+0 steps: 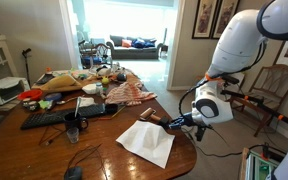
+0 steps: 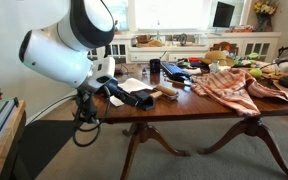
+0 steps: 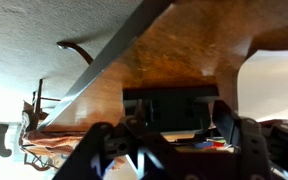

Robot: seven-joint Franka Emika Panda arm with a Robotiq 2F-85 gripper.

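Observation:
A black block-shaped object (image 3: 174, 110) lies across the middle of the wrist view, between the fingertips of my gripper. The fingers stand apart at either end of the block, and whether they touch it cannot be told. In exterior view 1 my gripper (image 1: 174, 122) reaches in low from the right, at the table's edge. A dark shape (image 2: 144, 101) shows at the gripper's tip in exterior view 2, and a brown roll-like piece (image 2: 165, 92) lies just past it.
White paper (image 1: 147, 143) lies flat beside the gripper on the wooden table (image 1: 109, 160). A dark mug (image 1: 74, 123), a keyboard (image 1: 46, 118) and a cluttered heap with an orange cloth (image 1: 62, 82) are farther off. The table's front left is mostly bare.

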